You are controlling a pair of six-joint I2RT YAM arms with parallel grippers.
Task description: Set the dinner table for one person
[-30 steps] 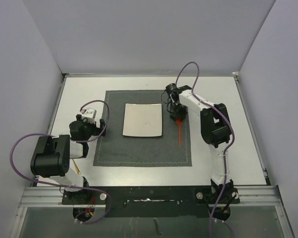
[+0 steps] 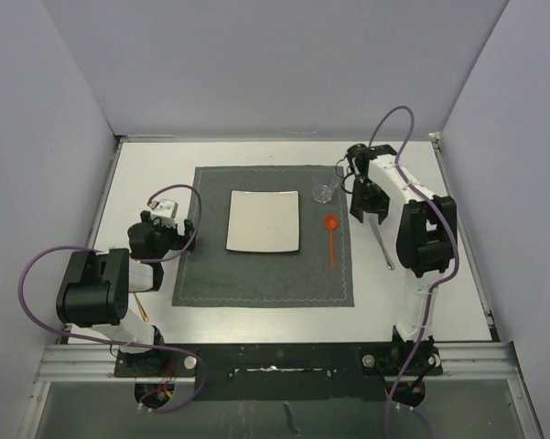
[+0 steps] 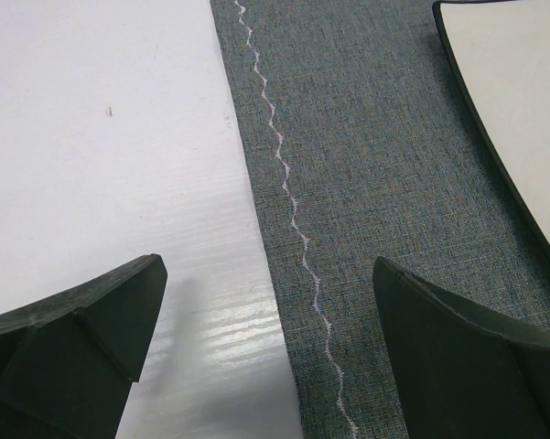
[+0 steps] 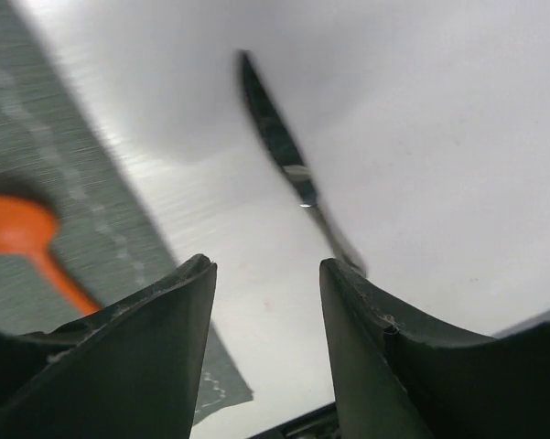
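Note:
A grey placemat (image 2: 256, 283) carries a white square plate (image 2: 263, 221), a clear glass (image 2: 323, 192) at upper right and an orange spoon (image 2: 330, 240) right of the plate. A knife (image 4: 276, 142) lies on the white table right of the mat, below my right gripper, which is open and empty. My left gripper stands open over the mat's left edge, empty, beside the plate.
In the top view, thin orange or wooden utensils (image 2: 142, 308) lie by the left arm, partly hidden. The back and front strips of the table (image 2: 256, 325) are clear.
My right gripper has moved from over the spoon and glass area rightward to over the knife, uncovering the glass. The left arm has not moved.

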